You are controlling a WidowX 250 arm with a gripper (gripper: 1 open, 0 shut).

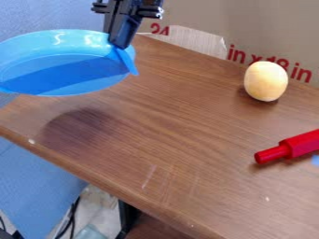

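A black gripper (122,37) at the top left is shut on the rim of a translucent blue dish (56,67), which it holds in the air over the left edge of the wooden table, casting a shadow on the wood below.
A pale egg-shaped object (266,81) stands at the back right of the table (169,149). A red cylindrical item (290,147) lies at the right edge. The middle is clear. Cardboard (268,28) lines the back; cables show below the left edge.
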